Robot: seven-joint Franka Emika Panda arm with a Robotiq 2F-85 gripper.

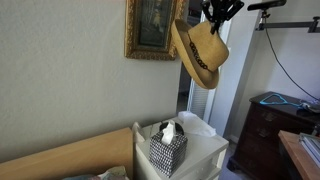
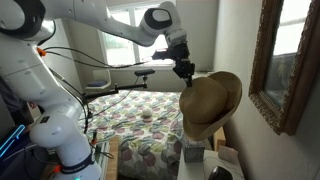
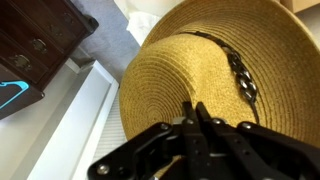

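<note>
A tan straw hat (image 1: 203,52) with a dark braided band hangs in the air above the white cabinet, its brim tilted steeply. My gripper (image 1: 216,27) is shut on the hat's crown from above. From the other side, the hat (image 2: 208,102) dangles below the gripper (image 2: 188,80), close to the framed picture's wall. In the wrist view the hat (image 3: 235,75) fills most of the right side, and the gripper's fingers (image 3: 190,112) meet at its crown.
Below the hat, a patterned tissue box (image 1: 168,150) stands on the white cabinet (image 1: 205,150). A gold-framed picture (image 1: 152,28) hangs on the wall beside the hat. A dark dresser (image 1: 262,130) is at the right, and a bed (image 2: 140,105) lies behind.
</note>
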